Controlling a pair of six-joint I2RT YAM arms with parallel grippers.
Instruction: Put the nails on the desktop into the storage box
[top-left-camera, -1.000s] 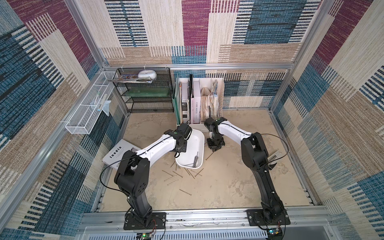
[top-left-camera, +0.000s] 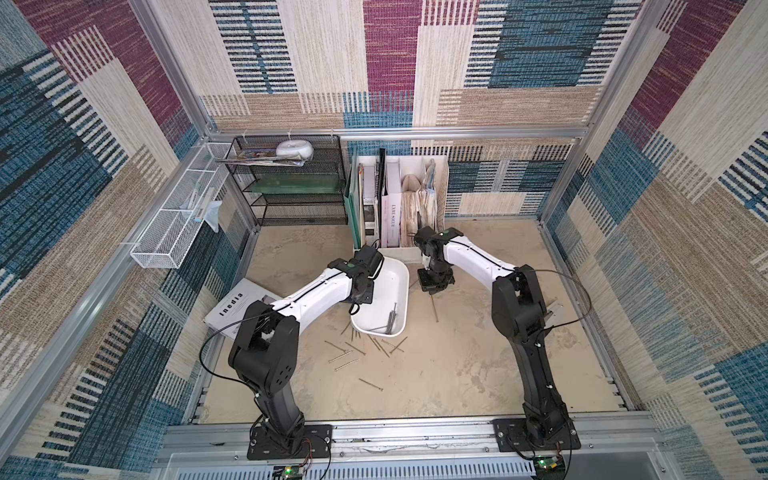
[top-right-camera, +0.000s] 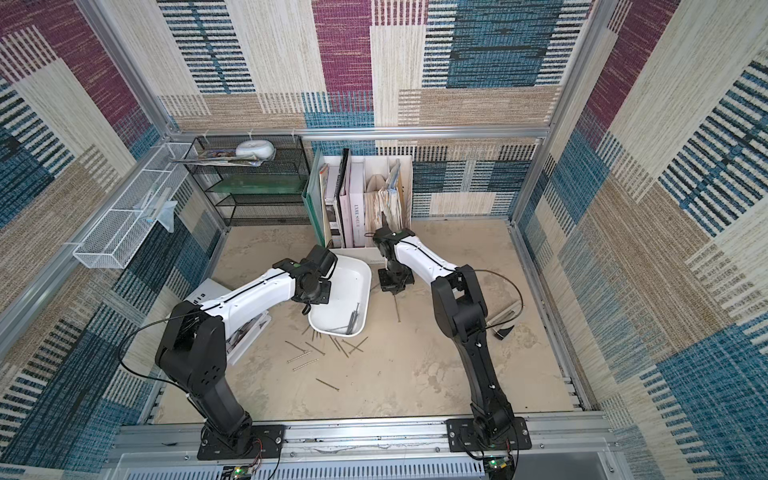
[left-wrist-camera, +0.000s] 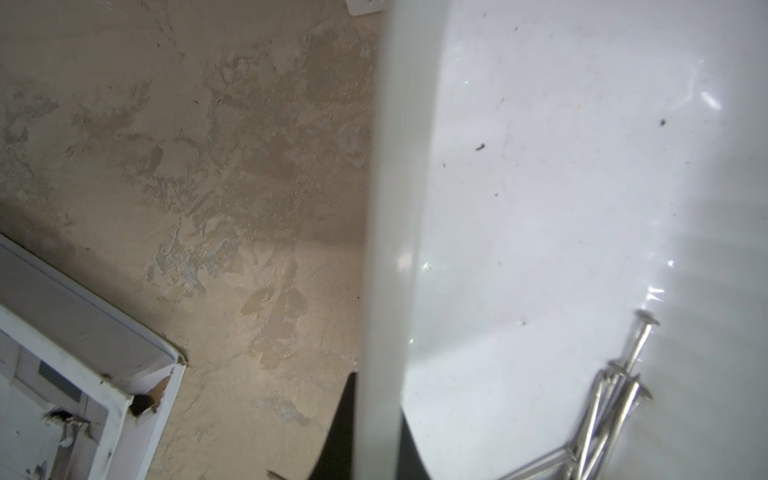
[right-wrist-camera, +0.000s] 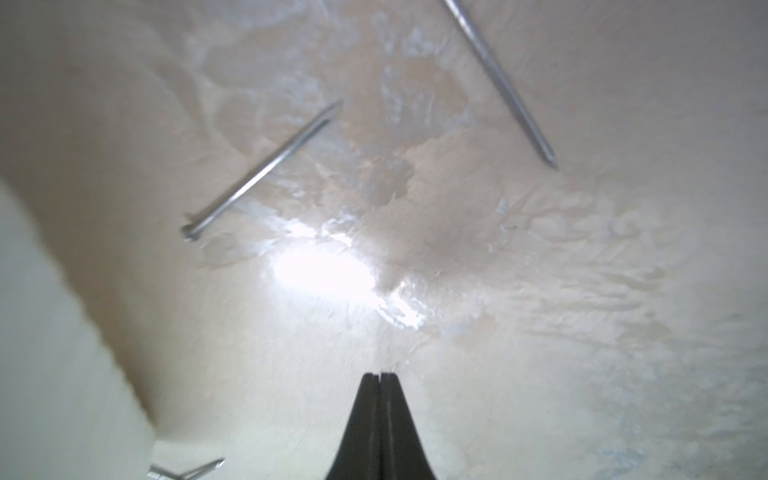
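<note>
The white storage box (top-left-camera: 402, 276) stands mid-desk, with several nails (left-wrist-camera: 612, 412) inside at one end. My left gripper straddles its left wall, shut on that wall. My right gripper is beyond the box's right side, its fingertips together with nothing between them. A loose nail (top-left-camera: 435, 308) lies on the desk beside it. In the right wrist view, one nail (right-wrist-camera: 264, 172) lies near the box wall and another nail (right-wrist-camera: 504, 84) farther right, both clear of the fingers. Several more nails (top-left-camera: 347, 364) are scattered in front of the box.
A file holder with books (top-right-camera: 357, 204) stands close behind the box. At the left is a white carton (top-left-camera: 240, 304) lettered "inedia". Small items (top-right-camera: 502, 320) lie by the right arm. The front right of the desk is open.
My right gripper has shifted slightly to the right. The nail beside it has swung from a slant to nearly straight and moved right. My right gripper's fingers closed without catching that loose nail, which still lies on the desk. The left arm and box have stayed put.
</note>
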